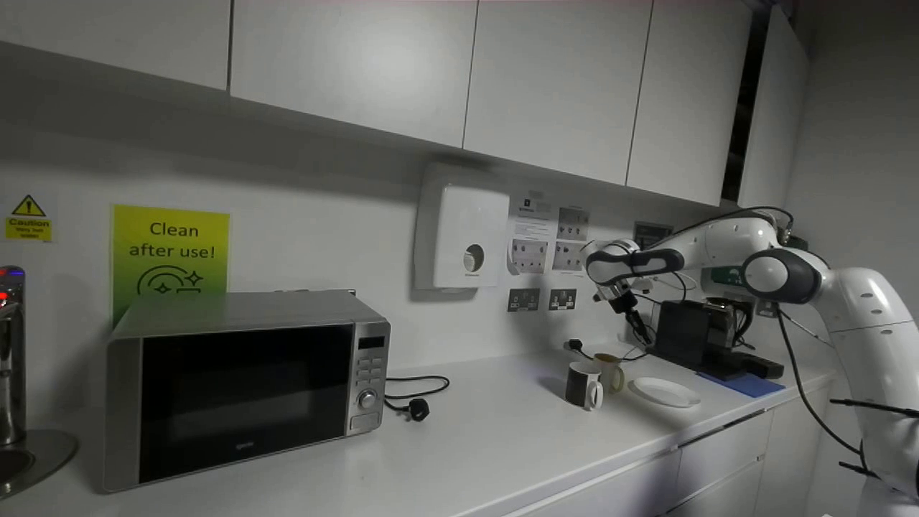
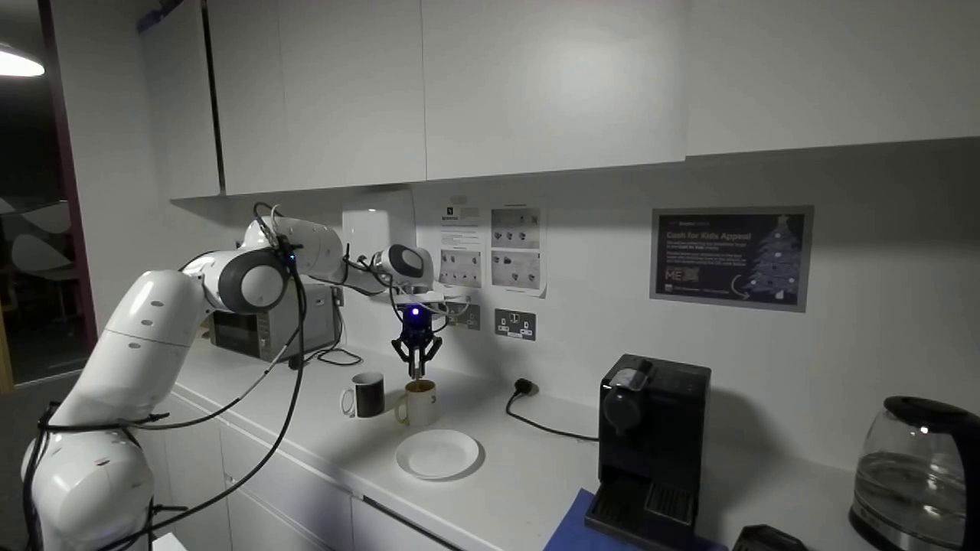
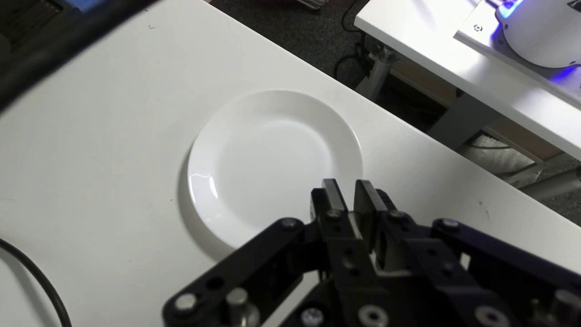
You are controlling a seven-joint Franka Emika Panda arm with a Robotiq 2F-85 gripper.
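Observation:
My gripper point(image 2: 417, 371) hangs above the counter near the mugs, pointing down. In the wrist view, a narrow gap separates the fingers point(image 3: 333, 197); nothing clear shows between them. A white plate point(image 3: 272, 158) lies flat on the counter, partly behind the fingers in that view. The tan mug point(image 2: 419, 404) stands upright behind the plate, close to the gripper in exterior view 2. Beside it is a black-and-white mug point(image 1: 584, 385), also upright, with its handle turned toward the plate side in exterior view 1.
A black coffee machine point(image 2: 654, 441) stands on a blue mat point(image 2: 571, 525), with a glass kettle point(image 2: 905, 477) farther right. The microwave point(image 1: 245, 388) occupies the other end. Bare counter point(image 1: 482, 431) lies between microwave and mugs. A plug and cable point(image 2: 551, 424) lie near the wall.

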